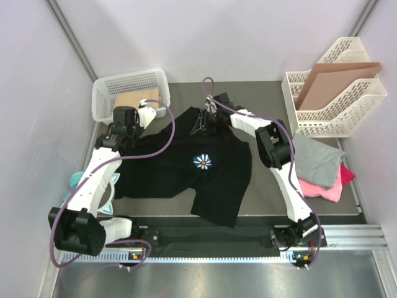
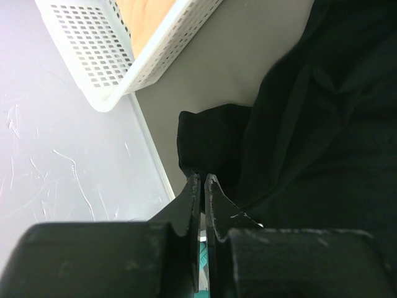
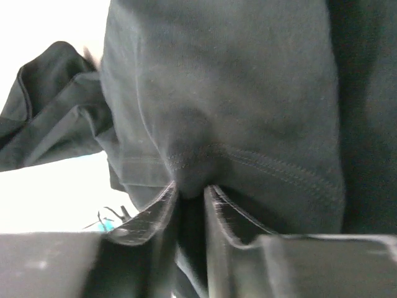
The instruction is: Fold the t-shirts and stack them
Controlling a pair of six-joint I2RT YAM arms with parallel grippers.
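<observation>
A black t-shirt point(image 1: 161, 174) with a daisy print point(image 1: 202, 161) lies spread across the middle of the table, its upper part bunched. In the left wrist view, my left gripper is shut on the black t-shirt at its upper left, near the white basket. My right gripper is close over folds of the black fabric at the top of the shirt; that view is blurred, with cloth between and around the fingertips, and how far it is closed is unclear.
A white basket point(image 1: 99, 93) stands at the back left, a rack point(image 1: 366, 108) with cardboard at the back right. Grey point(image 1: 316, 161) and pink point(image 1: 329, 192) folded cloths lie at the right. Teal-and-white items sit by the left edge.
</observation>
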